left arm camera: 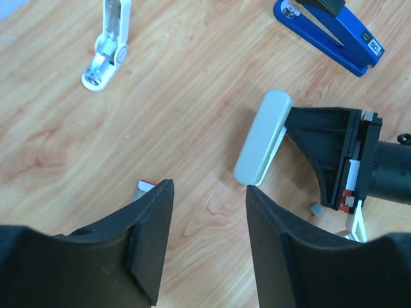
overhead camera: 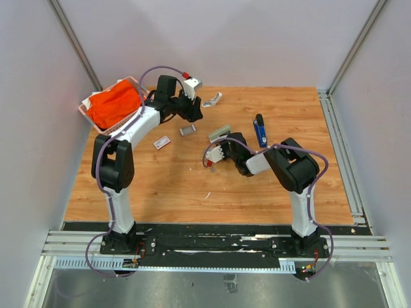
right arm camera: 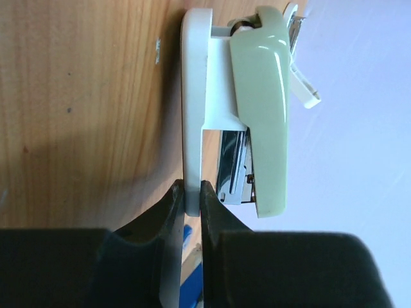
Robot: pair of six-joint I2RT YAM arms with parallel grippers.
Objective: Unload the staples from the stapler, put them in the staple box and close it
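My right gripper is shut on the white base of a mint-green stapler (right arm camera: 260, 109), held upright just right of the table's middle; a metal rail shows between base and top. In the left wrist view this stapler (left arm camera: 263, 135) sticks out from the right gripper's fingers. My left gripper hangs up and to the left of it in the top view, open with nothing between its fingers.
A blue stapler (overhead camera: 260, 131) lies at right, a white open stapler (overhead camera: 211, 101) at the back. Small boxes (overhead camera: 162, 142) lie left of centre. A basket with orange cloth (overhead camera: 112, 106) fills the back left. The front table is clear.
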